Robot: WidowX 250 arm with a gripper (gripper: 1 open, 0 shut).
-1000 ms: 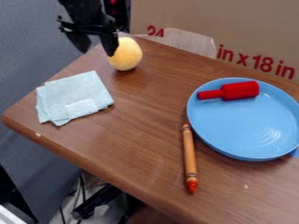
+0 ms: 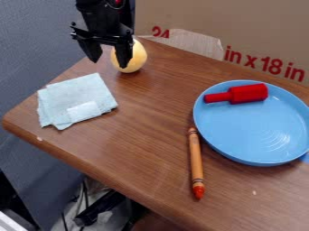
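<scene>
My black gripper (image 2: 107,47) hangs at the top left, over the back left edge of the wooden table, just left of and partly in front of a round yellow object (image 2: 135,57). I cannot tell whether its fingers hold anything. A pale blue folded cloth (image 2: 72,95) lies at the left of the table. An orange crayon (image 2: 196,165) lies at the middle right, beside a blue plate (image 2: 254,135) with a red cylinder with a handle (image 2: 247,93) on it.
A cardboard box (image 2: 241,32) with red printing stands behind the table (image 2: 133,153). The middle and front of the table are clear. Beyond the left edge is a drop to the floor.
My gripper has shifted a little to the right and looks slightly turned. The objects on the table look unmoved.
</scene>
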